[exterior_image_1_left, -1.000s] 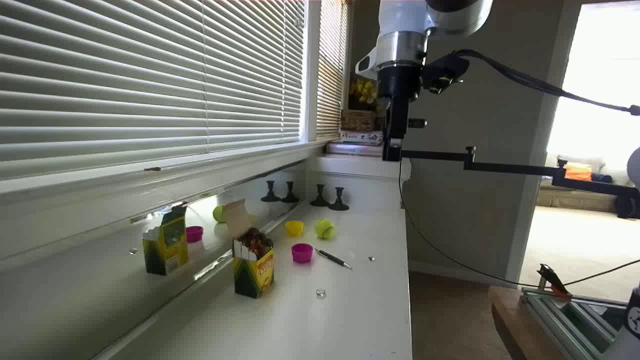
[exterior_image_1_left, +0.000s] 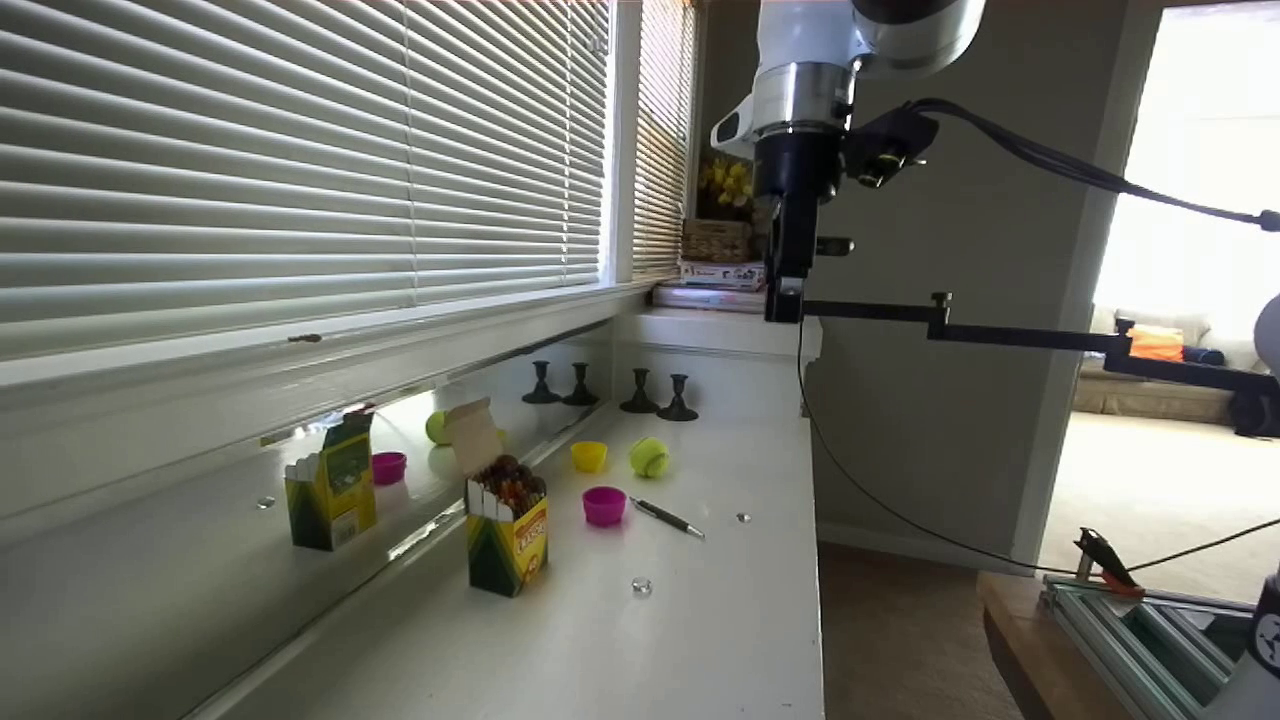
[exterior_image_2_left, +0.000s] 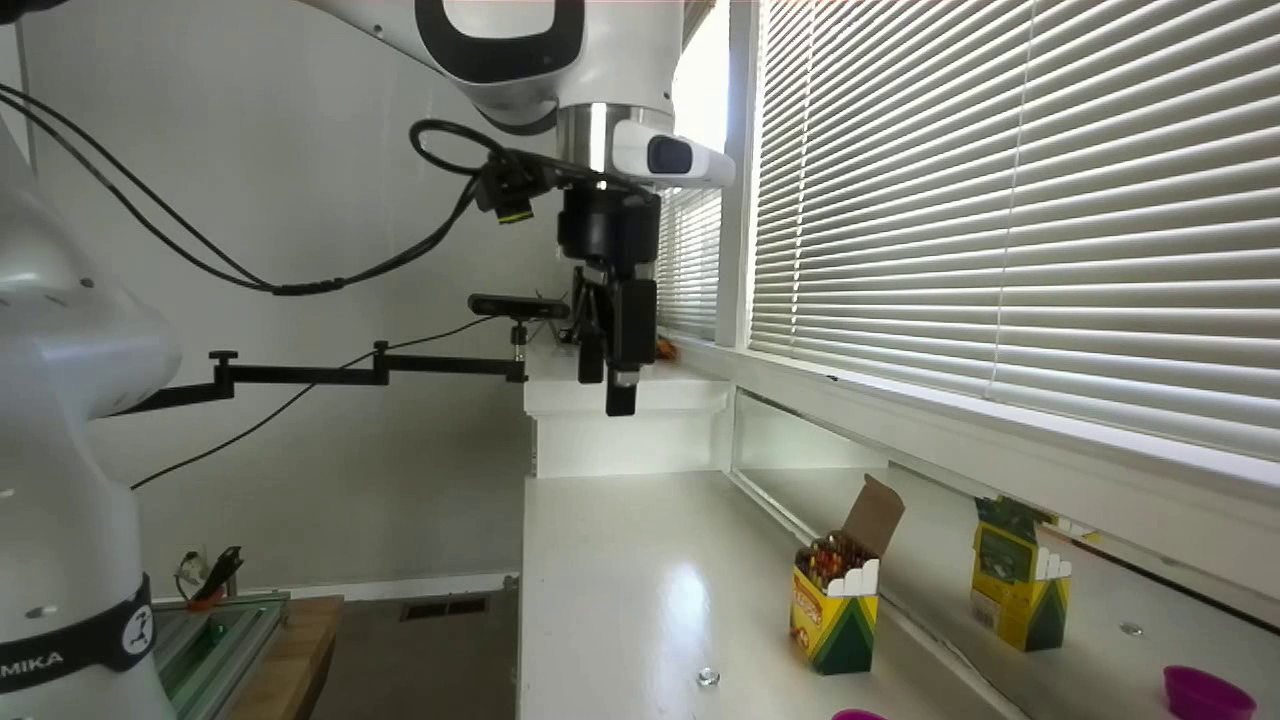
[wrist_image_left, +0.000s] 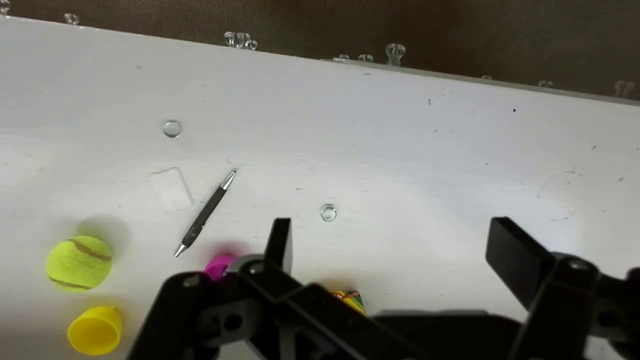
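Note:
My gripper hangs open, high above the white counter, with nothing between its fingers. In exterior view 1 an open crayon box (exterior_image_1_left: 509, 546), yellow and green and full of crayons, stands upright near the mirrored back wall. Behind it are a magenta cup (exterior_image_1_left: 605, 508), a yellow cup (exterior_image_1_left: 589, 457) and a tennis ball (exterior_image_1_left: 649, 457). A black and silver pen (wrist_image_left: 206, 213) lies on the counter. Two clear glass pieces rest there too, one (wrist_image_left: 328, 212) below the gripper's gap and another (wrist_image_left: 172, 128) beyond the pen. The gripper hides most of the box in the wrist view.
Two dark candlesticks (exterior_image_1_left: 678, 400) stand at the counter's far end. A faint clear flat piece (wrist_image_left: 171, 189) lies beside the pen. The mirror repeats the box and cups. Bare counter (exterior_image_1_left: 720, 648) stretches along the open front edge.

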